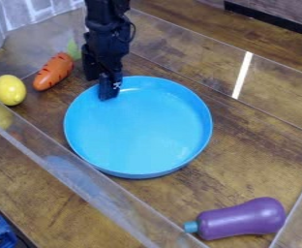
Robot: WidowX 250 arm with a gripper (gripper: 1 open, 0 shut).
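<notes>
My black gripper point(105, 76) reaches down from the top of the view over the back-left rim of a large blue plate point(138, 131), open, its tips at or very near the rim; whether anything is between them is hard to see.
An orange carrot point(54, 72) and a yellow lemon-like object point(9, 90) lie left of the plate, with a green item partly hidden behind my gripper. A purple eggplant point(240, 218) lies at front right. A clear plastic barrier borders the front left. The wooden surface right of the plate is free.
</notes>
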